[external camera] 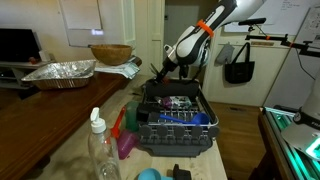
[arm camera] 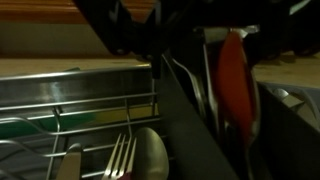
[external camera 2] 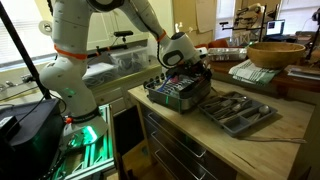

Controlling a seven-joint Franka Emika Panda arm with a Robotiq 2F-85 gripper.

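Observation:
My gripper [external camera 2: 205, 68] hangs low over the far end of the dark dish rack [external camera: 178, 130], at its utensil caddy. In the wrist view, dark fingers [arm camera: 140, 38] reach in from the top edge. Below them, a red-orange utensil [arm camera: 235, 85] stands in the dark caddy [arm camera: 190, 115] beside thin metal handles. The fingers are too dark to show how wide they stand or whether they touch a utensil. A fork [arm camera: 121, 158] and a spoon [arm camera: 151, 154] lie on the wire rack to the left.
A blue-handled utensil [external camera: 173, 119] and a blue spoon [external camera: 201, 119] lie in the rack. A clear bottle [external camera: 104, 153] stands near its front left. A grey cutlery tray [external camera 2: 238, 115] is beside the rack. Farther back are a wooden bowl [external camera: 112, 54] and a foil tray [external camera: 61, 73].

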